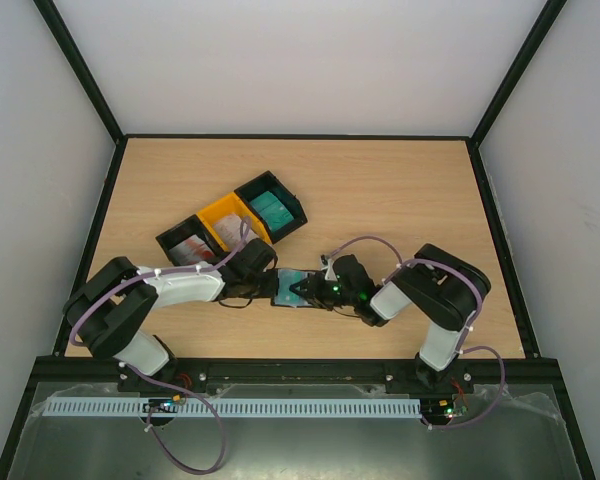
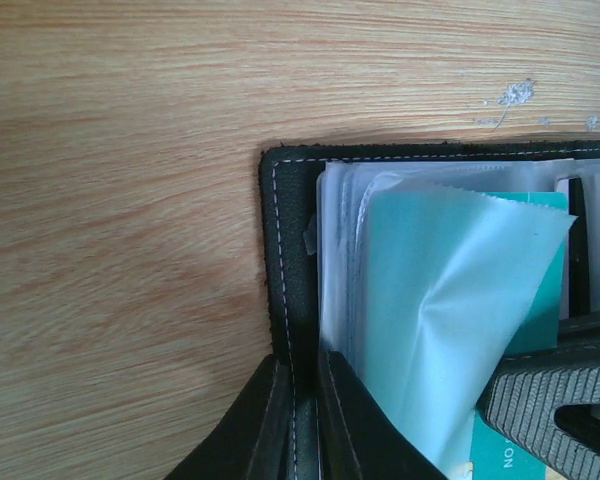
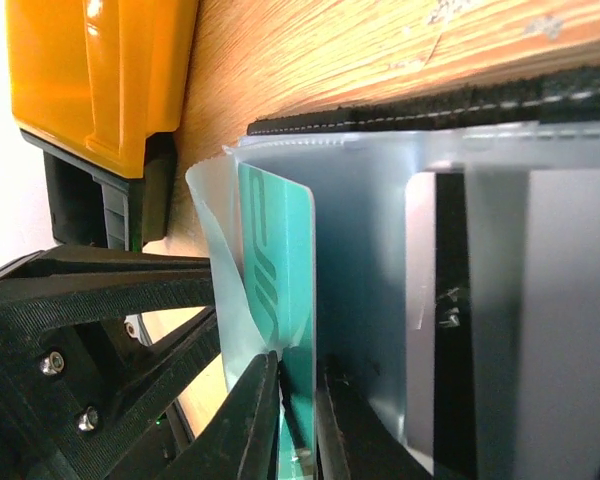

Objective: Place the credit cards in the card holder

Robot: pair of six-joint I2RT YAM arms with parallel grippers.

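Observation:
The card holder (image 1: 290, 275) lies near the table's front, between both grippers, with clear sleeves (image 2: 430, 270) on a black stitched cover (image 2: 296, 250). My left gripper is shut on the holder's left edge. A teal card (image 3: 280, 250) sits in a sleeve in the right wrist view, partly behind the clear plastic. My right gripper is at that card's lower part, its fingertips close about it; whether they grip it is hard to tell.
Three bins stand behind the holder: a black one (image 1: 163, 241) with cards, a yellow one (image 1: 218, 206), and a black one (image 1: 286, 187) with teal cards. The back and right of the table are clear.

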